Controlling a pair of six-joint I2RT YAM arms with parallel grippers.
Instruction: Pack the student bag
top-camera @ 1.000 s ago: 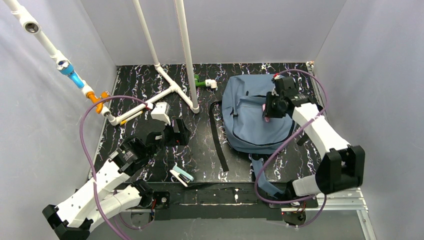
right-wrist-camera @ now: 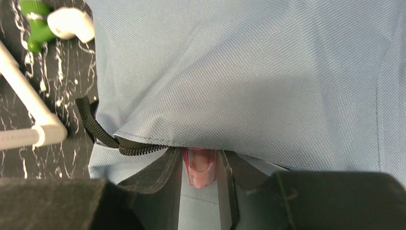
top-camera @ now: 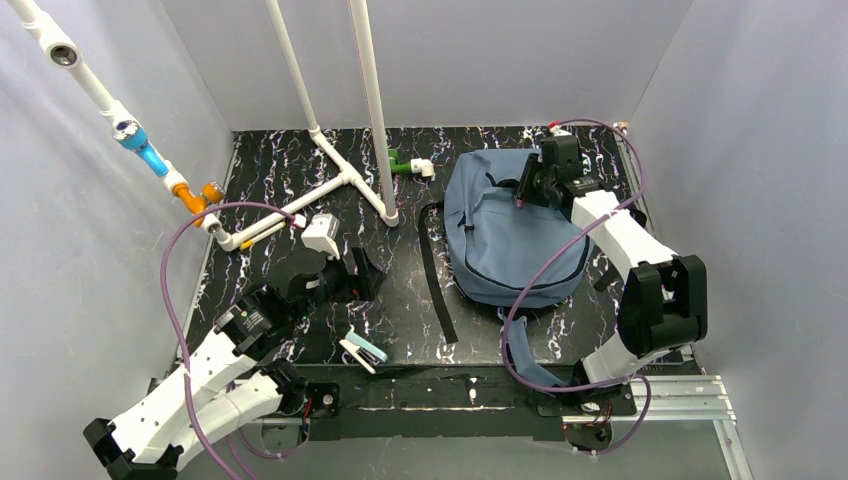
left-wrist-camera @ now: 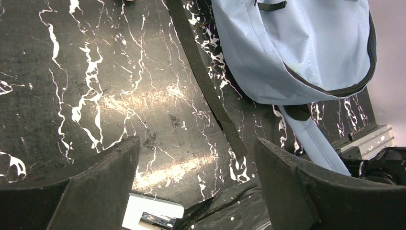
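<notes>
A blue-grey student bag [top-camera: 522, 240] lies flat on the dark marbled table, right of centre. At its upper part, my right gripper [top-camera: 524, 188] is shut on a pink object [right-wrist-camera: 201, 166]. In the right wrist view the upper end of that object is hidden under the bag's fabric flap [right-wrist-camera: 230, 110], beside the zipper [right-wrist-camera: 139, 147]. My left gripper hangs open over the table left of the bag, nothing between its fingers. A white and pale-teal stapler [top-camera: 363, 350] lies below it near the front edge, partly seen in the left wrist view.
A black strap [top-camera: 433, 275] runs along the bag's left side. White pipes [top-camera: 345, 172] stand at the back left, with a green and white fitting [top-camera: 412, 167] near them. A yellow pencil-like item [top-camera: 262, 235] lies by the pipes. The table between left gripper and strap is clear.
My right gripper has moved up and slightly left across the bag with the pink object, to the flap opening. The left arm has shifted only slightly.
</notes>
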